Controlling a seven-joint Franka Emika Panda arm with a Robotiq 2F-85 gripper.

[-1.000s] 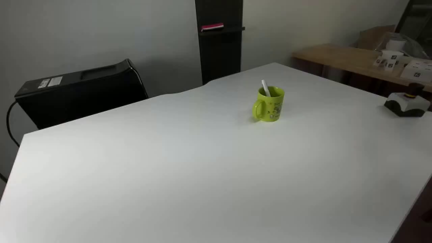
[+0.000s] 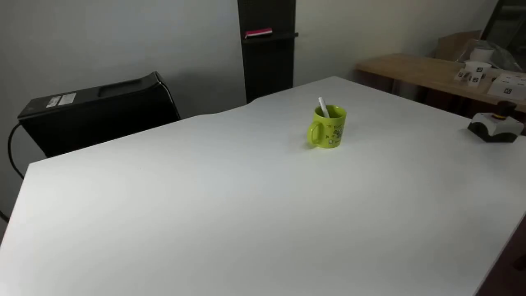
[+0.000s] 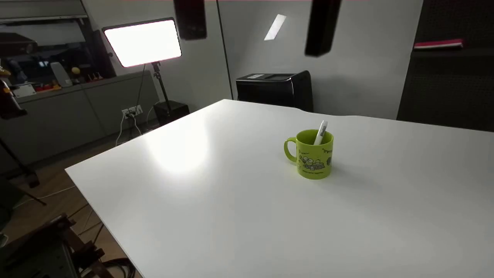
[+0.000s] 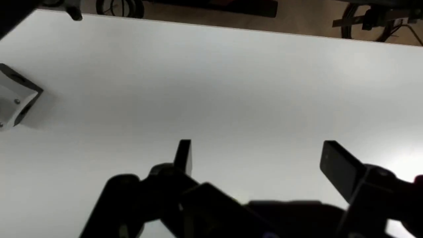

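A lime-green mug (image 2: 331, 134) stands upright on the white table, its handle to the left in exterior view 1. A white marker (image 3: 320, 133) leans inside it, its upper end sticking out above the rim; the lower end is hidden. My gripper is open in the wrist view, its fingers wide apart with only bare tabletop beyond them. In exterior view 2 two dark, blurred fingers (image 3: 320, 27) hang in at the top, higher in the picture than the mug (image 3: 315, 160) and apart from it. Exterior view 1 does not show the gripper.
The white table (image 2: 197, 197) is mostly bare. A white-and-black emergency-stop button box (image 2: 495, 127) sits at its right edge, also visible at the wrist view's left. Behind the table are a black case (image 2: 98, 111) and a bright lamp panel (image 3: 143, 42).
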